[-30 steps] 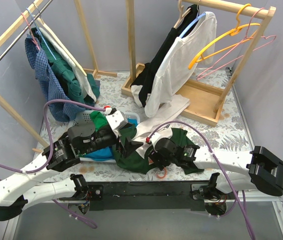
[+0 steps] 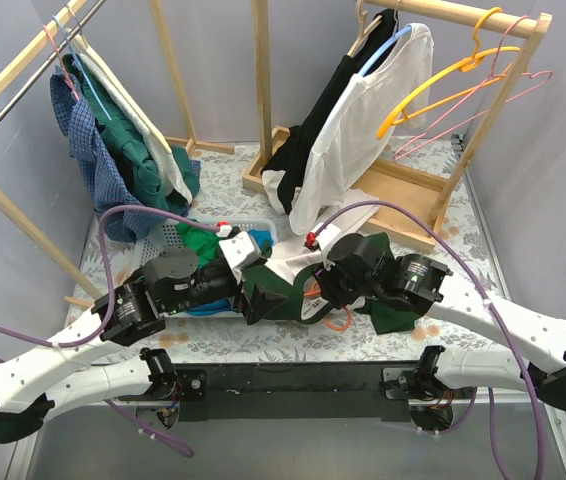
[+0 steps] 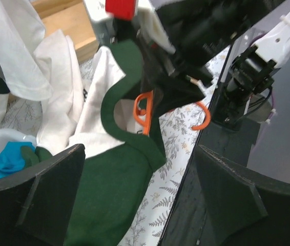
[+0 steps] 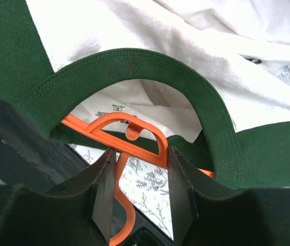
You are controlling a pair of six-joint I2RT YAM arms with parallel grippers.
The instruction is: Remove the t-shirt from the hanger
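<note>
The t-shirt (image 2: 288, 262), white with green sleeves and collar, lies on the table at the middle. Inside its green neckline (image 4: 129, 57) sits the orange hanger (image 4: 115, 140); its hook (image 4: 126, 214) sticks out toward the front edge and its arms run under the collar. My right gripper is part open at the hanger's centre, with a finger on each side of it. Over the green sleeve (image 3: 104, 192) on the left, my left gripper stands wide open, with no cloth gripped.
A white basket (image 2: 168, 240) holding green and blue cloth stands behind the left arm. Clothes hang on the left rack, with more shirts and empty hangers (image 2: 443, 80) on the right rack. Table surface (image 2: 463, 280) is free at the right.
My right gripper has moved up in the top view and slightly right. The hanger's hook has shifted right, and the neckline now shows more clearly. The left arm has barely moved.
</note>
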